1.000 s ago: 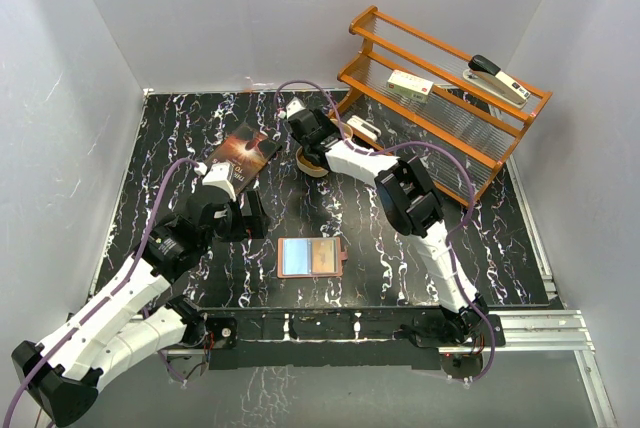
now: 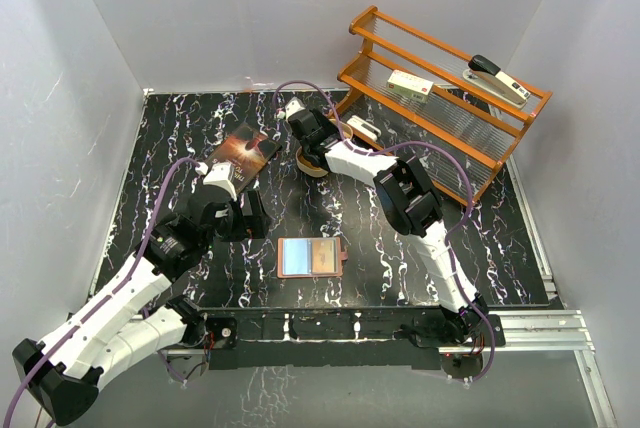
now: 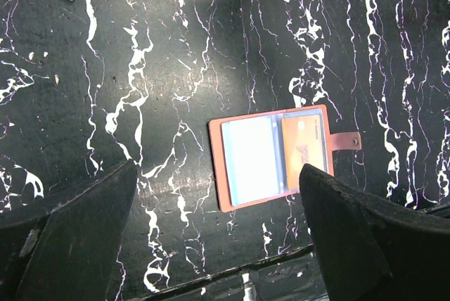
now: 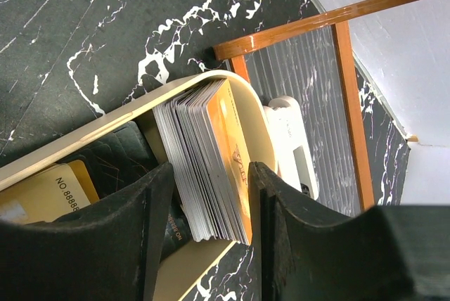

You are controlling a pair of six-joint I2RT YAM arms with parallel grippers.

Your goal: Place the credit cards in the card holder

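Lying flat and unfolded near the table's front is the card holder (image 2: 281, 272), with a brown rim and a snap tab. In the left wrist view, an orange card (image 3: 302, 148) shows in its right side; the left side (image 3: 249, 160) is pale blue. A stack of credit cards (image 4: 200, 167) stands on edge in an oval cream basket (image 4: 105, 122), its outermost card orange. Around this stack my right gripper is part open, one finger on each side; I cannot tell whether they touch it. My left gripper (image 2: 258, 216) is open and empty, up and left of the holder.
More boxes or cards (image 4: 53, 192) fill the basket's other end. A wooden rack (image 2: 440, 98) with a stapler (image 2: 498, 81) and a small box (image 2: 409, 85) occupies the back right. A dark book (image 2: 243, 154) lies behind the left gripper. Bare table surrounds the holder.
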